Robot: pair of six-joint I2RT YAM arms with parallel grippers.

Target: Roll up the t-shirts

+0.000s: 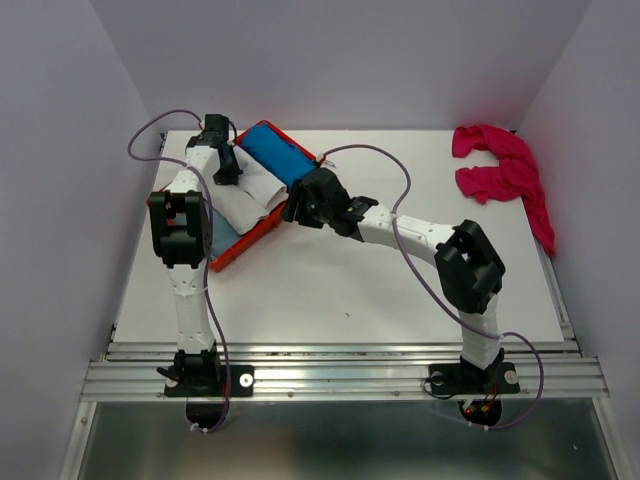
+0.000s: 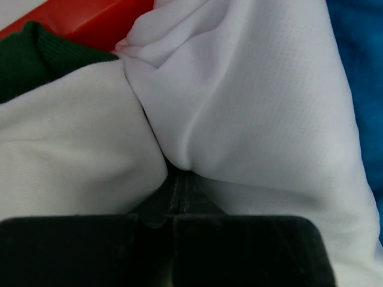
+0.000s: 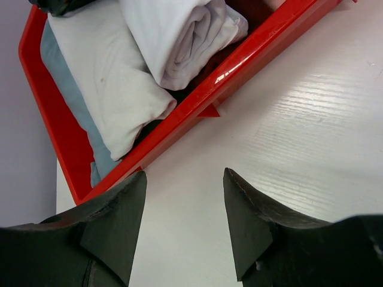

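Rolled shirts fill a red box: white ones in the middle, a blue one along the far side, a teal one at the other end, some green cloth. My left gripper is down among the white rolls; its fingertips in the left wrist view are together, partly hidden by fabric, with nothing visible between them. My right gripper is open over the table just outside the box's near edge, its fingers apart and empty.
A crumpled red shirt lies at the back right of the white table. The middle and front of the table are clear. Walls bound the sides and back.
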